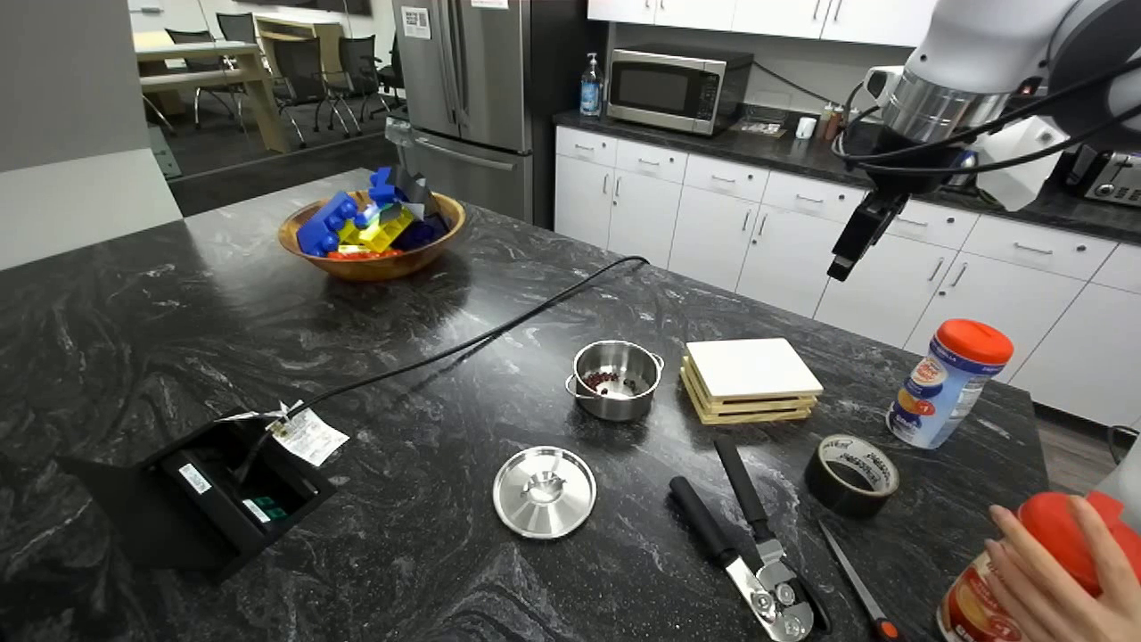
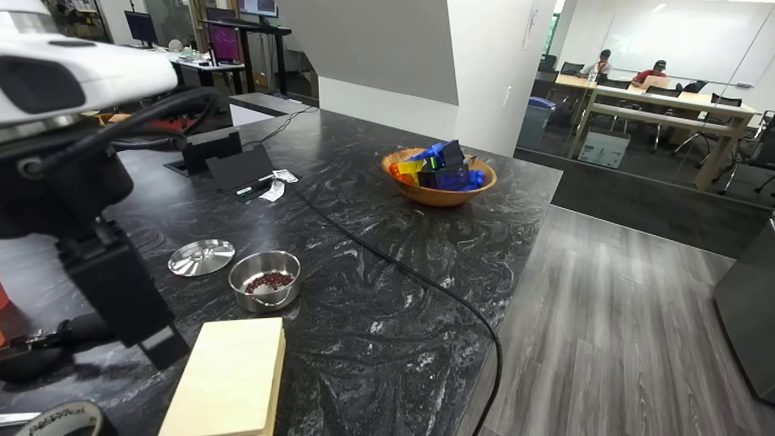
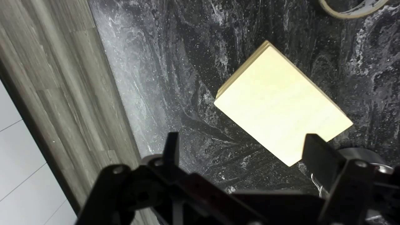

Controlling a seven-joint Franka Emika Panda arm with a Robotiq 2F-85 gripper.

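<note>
My gripper stands open, its two fingers wide apart with nothing between them. In exterior view 1 the gripper hangs in the air above the far right part of the counter. Below it in the wrist view lies a stack of pale wooden boards, clear of the fingers. The small steel pot, with dark red bits in its bottom, stands beside the boards; its lid lies apart on the counter. A red-lidded creamer bottle is at the lower right, under a person's hand.
A blue creamer bottle, tape roll, can opener and scissors crowd the right side. A wooden bowl of coloured blocks stands far left. A black cable crosses the counter from an open black box.
</note>
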